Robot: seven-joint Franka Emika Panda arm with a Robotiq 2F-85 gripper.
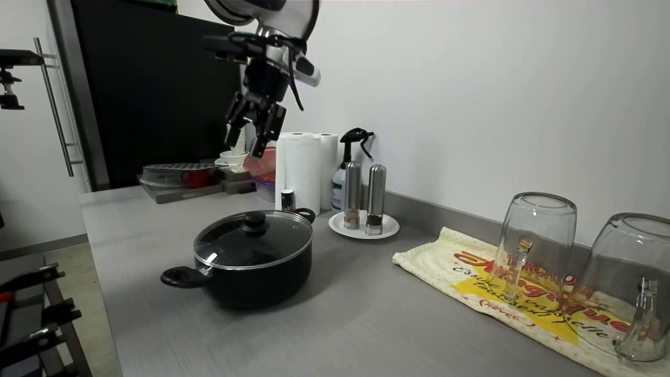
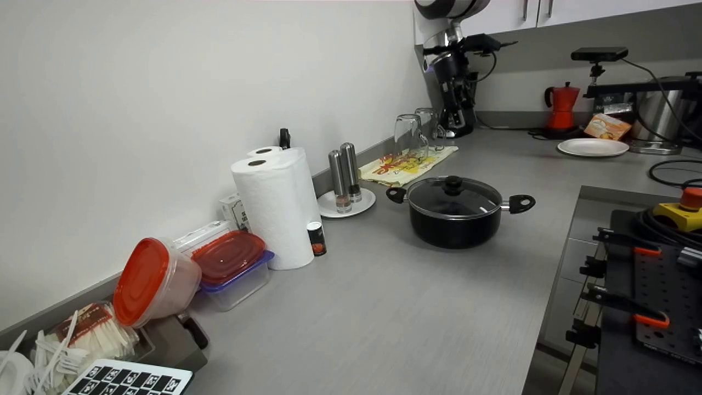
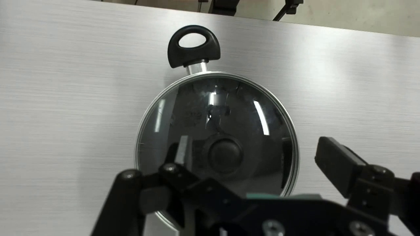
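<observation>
A black pot (image 1: 260, 286) stands on the grey counter, covered by a glass lid (image 1: 229, 242) with a round black knob (image 1: 255, 220). Its two side handles show in both exterior views. My gripper (image 1: 246, 143) hangs tilted in the air, well above the counter, and is open with nothing between its fingers. From the wrist, the lid (image 3: 252, 114) lies below, its knob (image 3: 225, 155) between the spread fingers and closer to the left one. The lower part of the lid is hidden behind the gripper.
Behind the pot are paper towel rolls (image 1: 298, 169), a small dark shaker (image 2: 316, 239) and two steel mills (image 1: 375, 198) on a white plate (image 1: 389, 227). Upturned glass mugs (image 1: 534, 245) rest on a printed cloth (image 1: 433, 264). Bare counter (image 2: 395, 329) lies beside the pot.
</observation>
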